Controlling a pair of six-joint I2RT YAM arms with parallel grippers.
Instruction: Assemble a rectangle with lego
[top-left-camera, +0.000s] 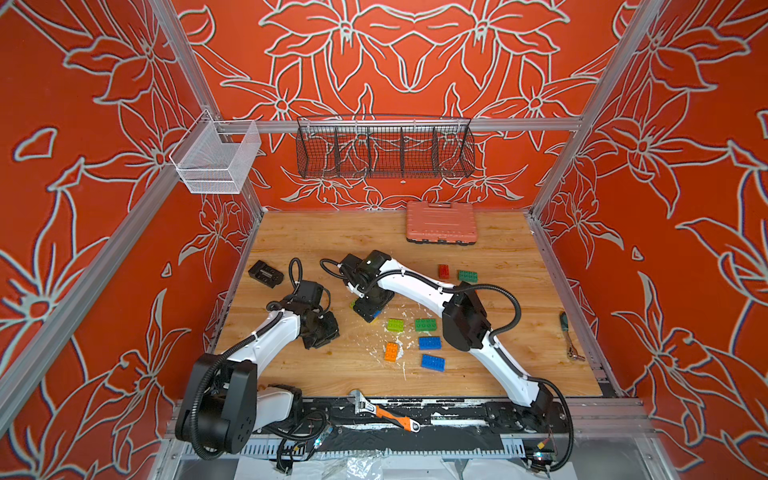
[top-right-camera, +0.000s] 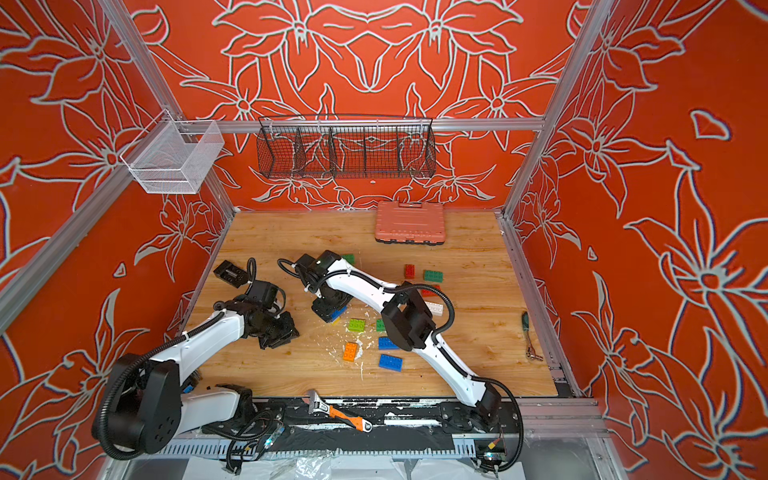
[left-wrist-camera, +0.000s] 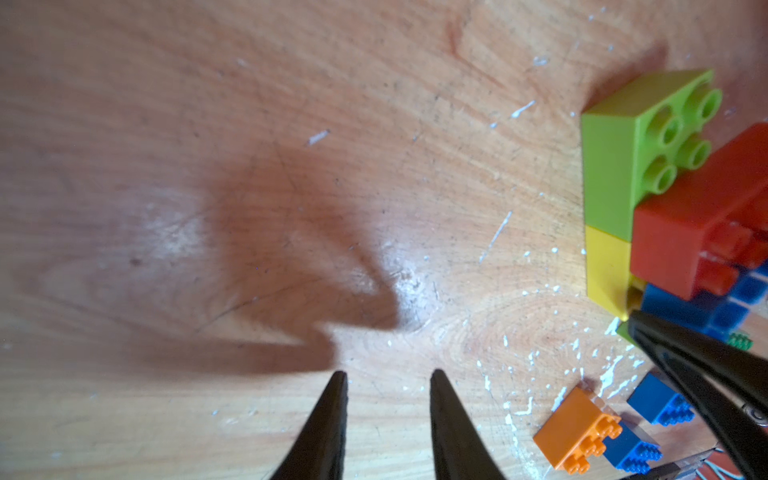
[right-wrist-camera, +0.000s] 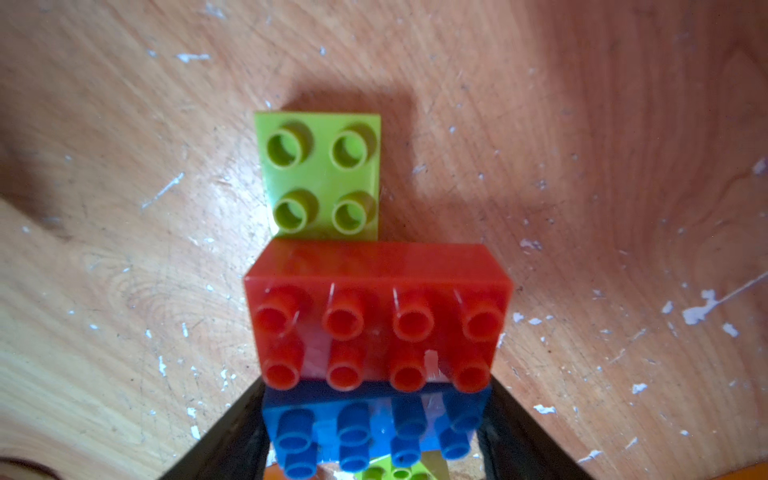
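In the right wrist view, a lime brick (right-wrist-camera: 320, 177), a long red brick (right-wrist-camera: 376, 268) and a blue brick (right-wrist-camera: 372, 420) stand joined or touching. A yellow brick (left-wrist-camera: 608, 272) shows beside the lime brick in the left wrist view. The fingers (right-wrist-camera: 228, 436) of my right gripper stand apart on either side of the blue brick, so it is open around it; whether they touch is unclear. My left gripper is open above bare table, to the left of these bricks, with nothing between its fingers.
Loose on the table are an orange brick (top-left-camera: 391, 351), two blue bricks (top-left-camera: 429, 343), a lime brick (top-left-camera: 395, 325), green bricks (top-left-camera: 425, 325) and a red brick (top-left-camera: 443, 271). A red case (top-left-camera: 441, 222) lies at the back, a screwdriver-like tool (top-left-camera: 569, 336) at the right.
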